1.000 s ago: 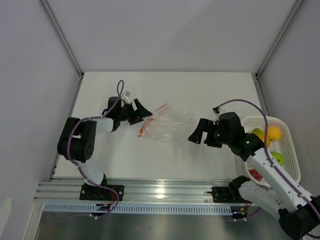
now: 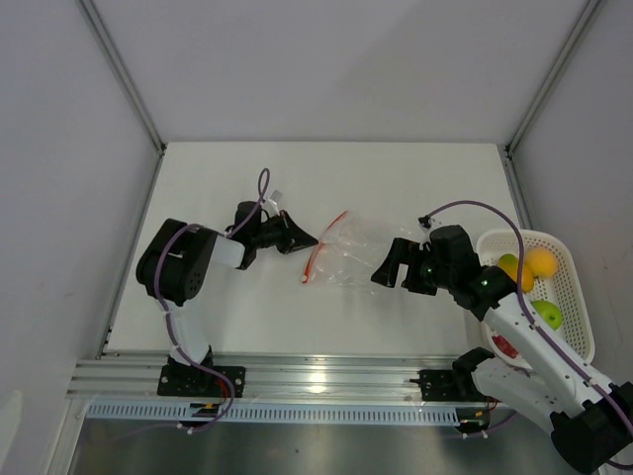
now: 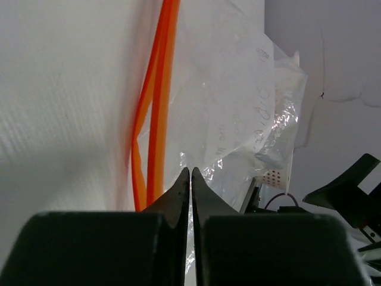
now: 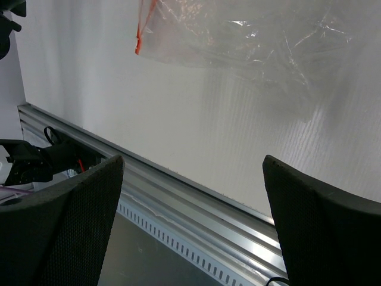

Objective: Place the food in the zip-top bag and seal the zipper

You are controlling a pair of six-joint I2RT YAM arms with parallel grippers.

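Observation:
A clear zip top bag (image 2: pixel 358 253) lies on the table between my arms, its orange-red zipper strip (image 2: pixel 313 261) facing left. In the left wrist view the two zipper lips (image 3: pixel 156 113) stand slightly apart at one stretch. My left gripper (image 2: pixel 316 242) is at the zipper edge, fingertips together; nothing shows between them. Whether they touch the bag, I cannot tell. Beyond the bag's right side my right gripper is open and empty. The food sits in a basket: an orange (image 2: pixel 541 262), a green apple (image 2: pixel 547 314) and a red item (image 2: pixel 504 345), partly hidden.
The white basket (image 2: pixel 581 322) stands at the table's right edge, partly behind my right arm. Bare table (image 2: pixel 257 317) lies in front of the bag and behind it. A metal rail (image 2: pixel 316 374) runs along the front.
My left gripper has gone from open to shut and moved right. The bag has shifted right too, by about a gripper's width. My right arm is nearly still.

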